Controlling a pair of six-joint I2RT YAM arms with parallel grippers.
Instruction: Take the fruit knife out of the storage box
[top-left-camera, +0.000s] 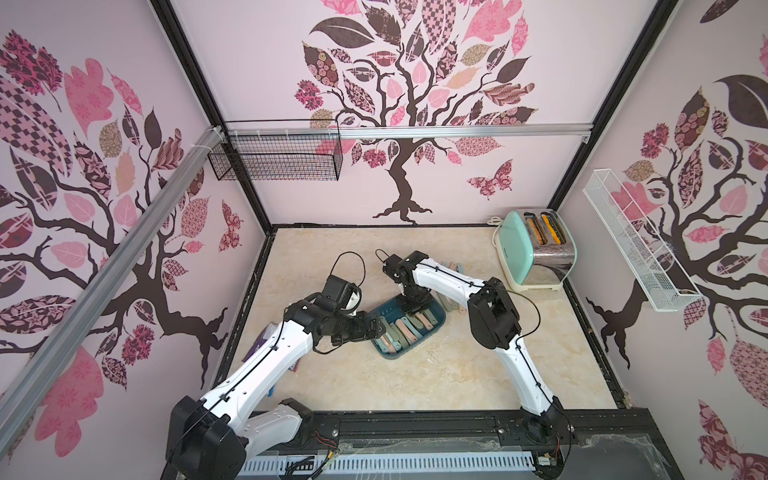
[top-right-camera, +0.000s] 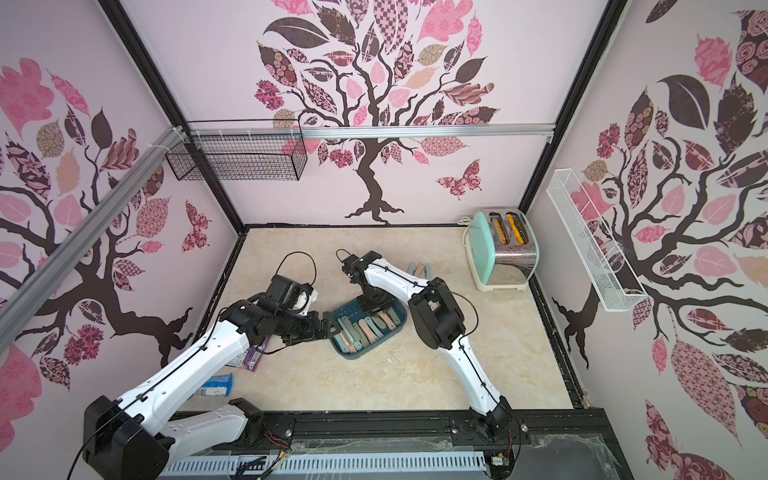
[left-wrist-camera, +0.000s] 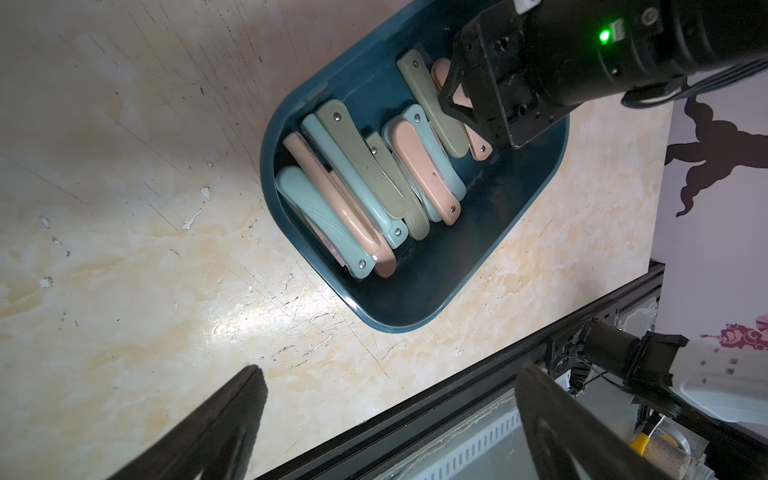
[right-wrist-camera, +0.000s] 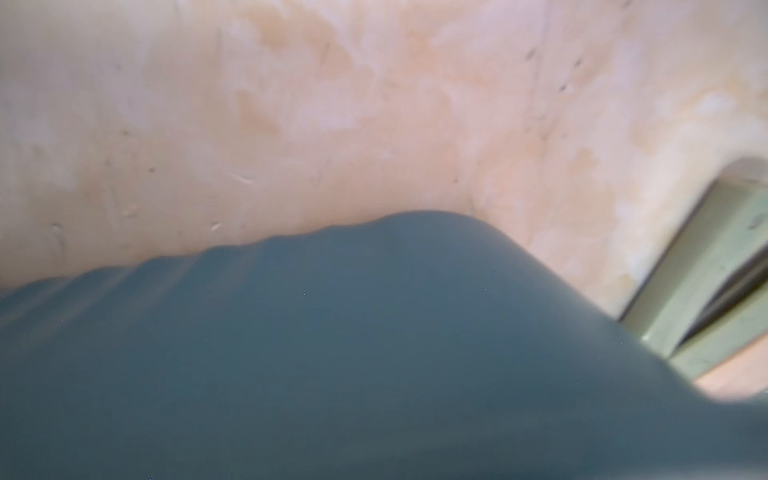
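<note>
The dark blue storage box (left-wrist-camera: 280, 104) stands mid-table, with several folded fruit knives in pale blue, green and pink lying side by side in it. Pale blue (left-wrist-camera: 324, 220), green (left-wrist-camera: 432, 104) and pink (left-wrist-camera: 424, 160) handles show in the left wrist view. Beside the box's left end is my left gripper (top-left-camera: 374, 326), its dark fingers (left-wrist-camera: 204, 428) wide apart and empty. My right gripper (top-left-camera: 416, 306) reaches down into the box's far right part, over a pink knife (left-wrist-camera: 480, 144). Its fingertips are hidden, and blurred blue-grey plastic fills the lower right wrist view.
More folded knives (top-right-camera: 420, 269) lie on the table behind the right arm. A mint toaster (top-left-camera: 536, 248) stands at the back right. Packages, one blue (top-right-camera: 214, 385), lie at the left beneath the left arm. The table (top-left-camera: 448, 376) in front of the box is clear.
</note>
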